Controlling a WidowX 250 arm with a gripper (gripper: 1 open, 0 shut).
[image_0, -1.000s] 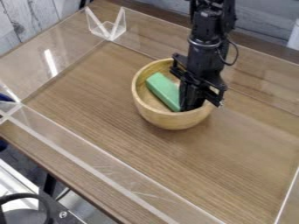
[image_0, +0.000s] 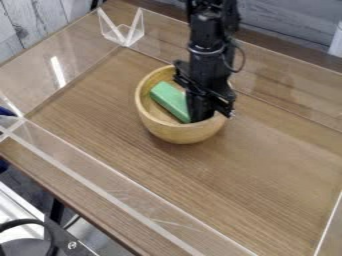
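Observation:
The black gripper (image_0: 210, 107) reaches down from the top centre to the right part of a tan bowl (image_0: 160, 127). Inside the bowl lies a green block (image_0: 170, 99), tilted, just left of the gripper. The fingertips are small and dark at the bowl's right side; whether they touch the block or the rim is unclear. Nothing clearly shows between them, and the gripper looks shut.
The wooden table (image_0: 94, 160) is mostly clear around the bowl. A small clear wire-like object (image_0: 120, 28) stands at the back left. Dark cables lie at the lower left edge.
The bowl, with the block in it, and the gripper have shifted left and slightly up in the view over the last second.

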